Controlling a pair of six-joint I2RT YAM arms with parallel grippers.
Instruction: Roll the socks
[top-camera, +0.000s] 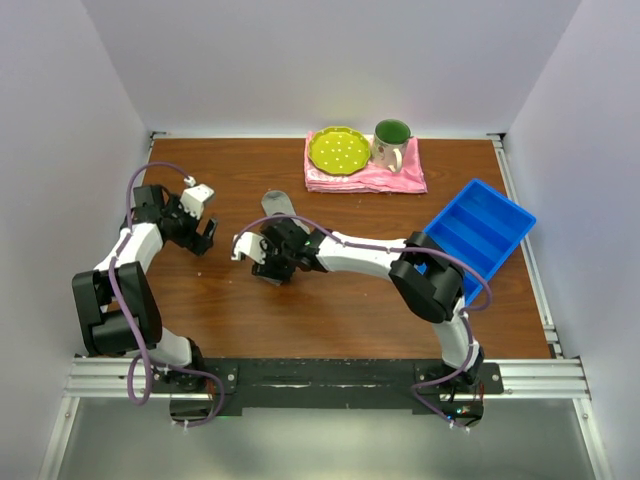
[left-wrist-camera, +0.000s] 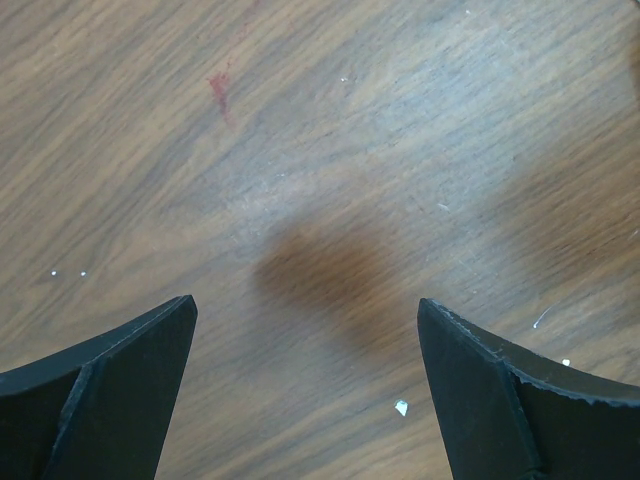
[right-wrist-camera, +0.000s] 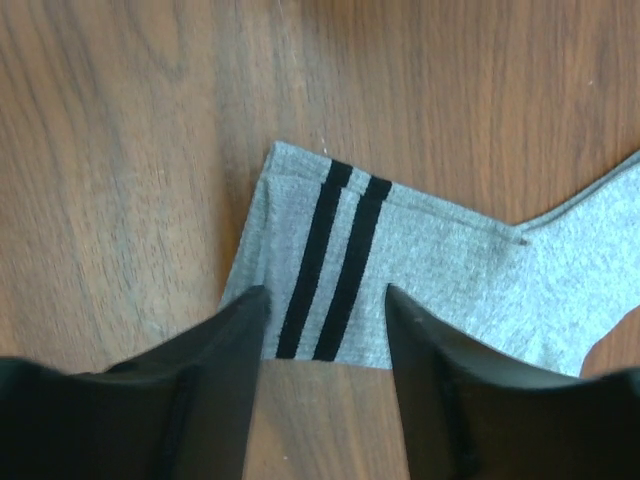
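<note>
Grey socks (top-camera: 278, 203) lie flat on the table in the top view, stacked together, their cuff end mostly hidden under my right arm. In the right wrist view the socks (right-wrist-camera: 430, 255) show two black stripes near the cuff. Over that cuff hovers my right gripper, its fingers part open on either side of the striped part, with no cloth visibly pinched. My left gripper (top-camera: 204, 238) stands open at the table's left side, away from the socks. Only bare wood shows between its fingers in the left wrist view.
At the back, a yellow-green plate (top-camera: 339, 150) and a mug (top-camera: 391, 145) stand on a folded pink cloth (top-camera: 365, 184). A blue bin (top-camera: 482, 235) sits at the right, beside the right arm. The front middle of the table is clear.
</note>
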